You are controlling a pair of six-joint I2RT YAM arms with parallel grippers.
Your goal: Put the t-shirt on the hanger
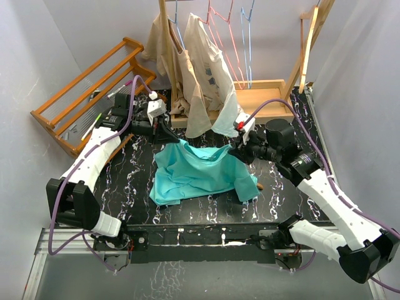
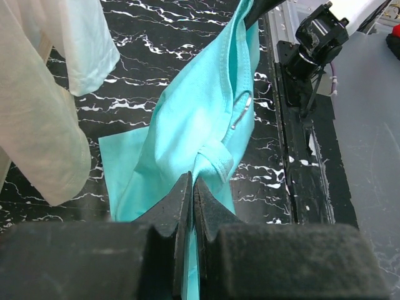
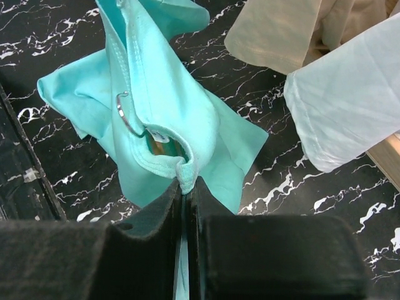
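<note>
The turquoise t-shirt [image 1: 200,172] is bunched over the black marble table, raised at two corners. My left gripper [image 1: 172,139] is shut on its fabric at the upper left; in the left wrist view the cloth runs into the closed fingertips [image 2: 181,212]. My right gripper [image 1: 237,150] is shut on the shirt's collar at the right, which shows in the right wrist view with a hanger's metal hook [image 3: 123,112] beside it. Hangers [image 1: 228,44] with pink and blue frames hang on the wooden rack at the back.
Beige and white garments [image 1: 209,75] hang from the rack, close above the table. An orange wooden rack [image 1: 87,87] leans at the left, and a wooden box [image 1: 262,97] sits at the back. The table's front strip is clear.
</note>
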